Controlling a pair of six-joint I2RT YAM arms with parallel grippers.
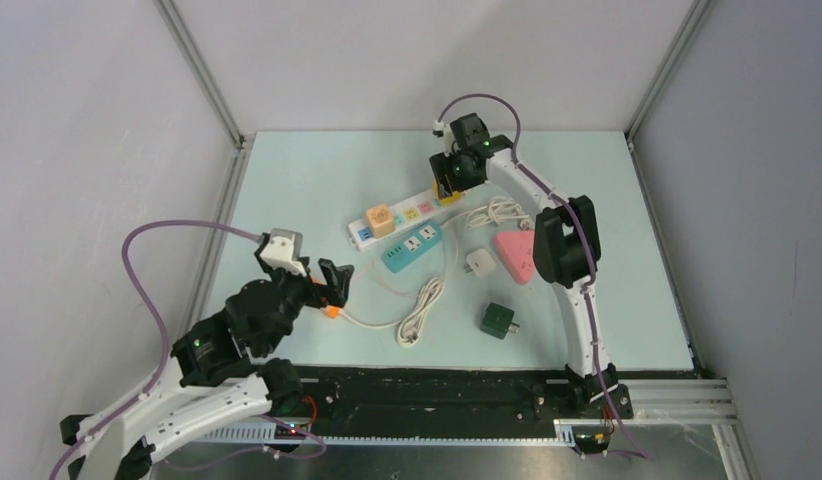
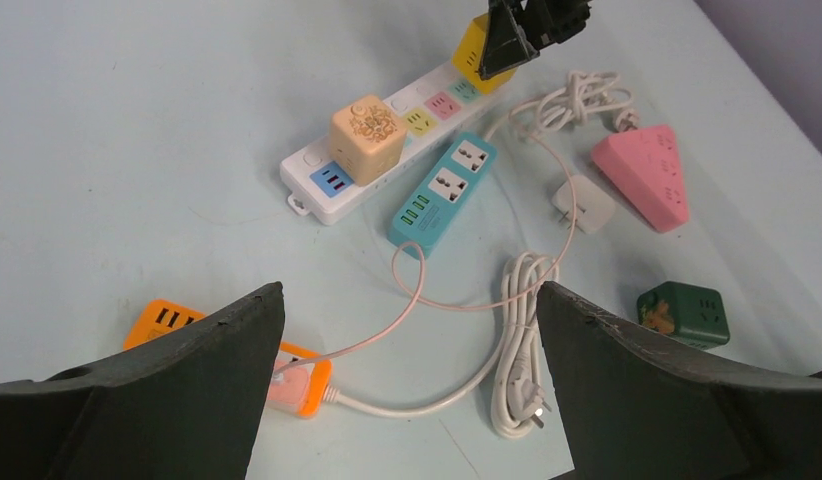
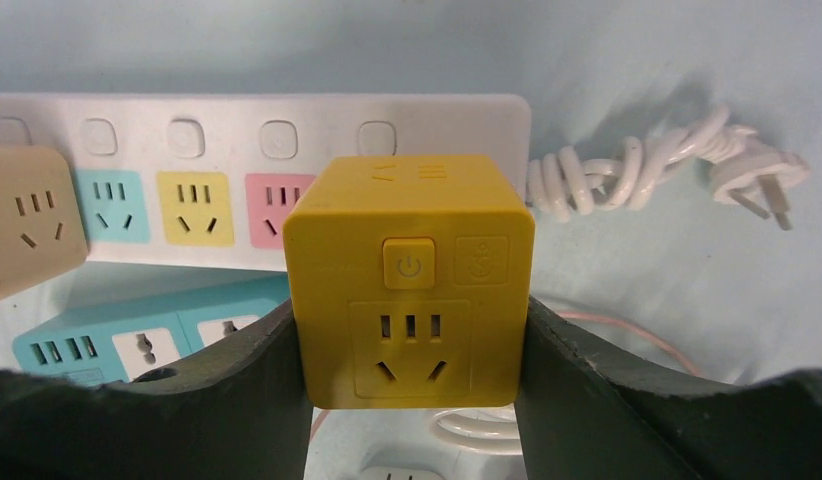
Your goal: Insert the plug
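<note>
My right gripper is shut on a yellow cube plug (image 3: 409, 300), its fingers against the cube's two sides. In the right wrist view the cube covers part of the long white power strip (image 3: 457, 120), near the end where the white cord lies. The cube's underside is hidden, so I cannot tell whether it touches the strip. A peach cube (image 2: 368, 138) sits on the strip near its other end, with pink, yellow and teal sockets showing between the two cubes. Over the front left of the table, my left gripper is open and empty.
Alongside the strip lies a teal power strip (image 2: 445, 190). An orange-and-white strip (image 2: 302, 380), coiled white cable (image 2: 522, 370), white plug (image 2: 584, 204), pink triangular block (image 2: 644, 175) and dark green cube plug (image 2: 684, 314) are spread around. The table's back left is clear.
</note>
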